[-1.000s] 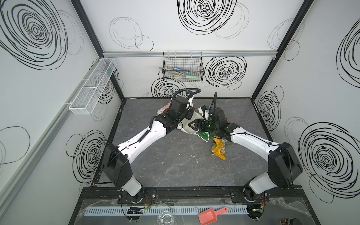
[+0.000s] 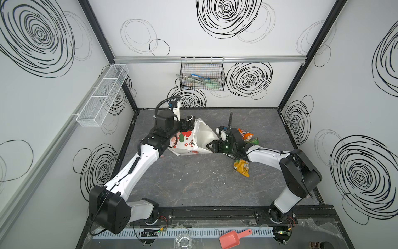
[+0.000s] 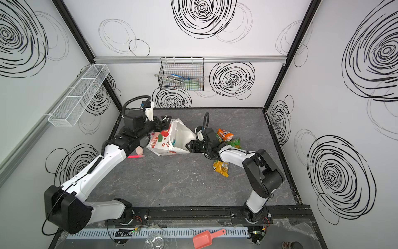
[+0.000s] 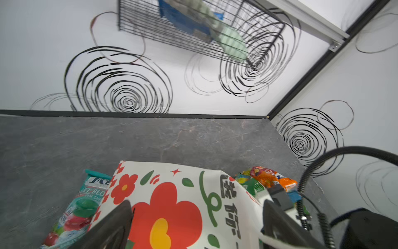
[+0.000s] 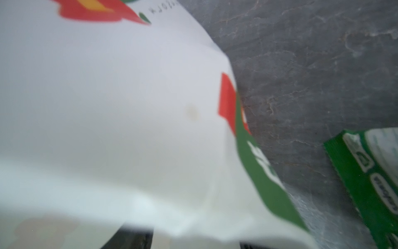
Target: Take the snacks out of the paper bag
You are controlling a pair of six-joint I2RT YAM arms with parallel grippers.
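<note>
The white paper bag (image 2: 203,134) with red flowers lies mid-table, its mouth toward the right. My left gripper (image 2: 186,123) is raised over its left part, open, with the bag's white handle looped over one finger. My right gripper (image 2: 214,146) is low at the bag's mouth; in the right wrist view paper hides most of its fingers, so its state is unclear. An orange snack pack (image 3: 224,134), a green one (image 3: 234,143) and a yellow one (image 3: 220,168) lie to the right. A teal pack (image 4: 75,209) shows beside the bag in the left wrist view.
A red stick (image 3: 135,156) and a pink object (image 3: 139,150) lie left of the bag. A wire basket (image 2: 202,85) hangs on the back wall, a white rack (image 2: 89,120) on the left wall. The front of the table is clear.
My left gripper has moved left and up from near the bag's mouth, uncovering the bag. The right arm has moved lower over the last second.
</note>
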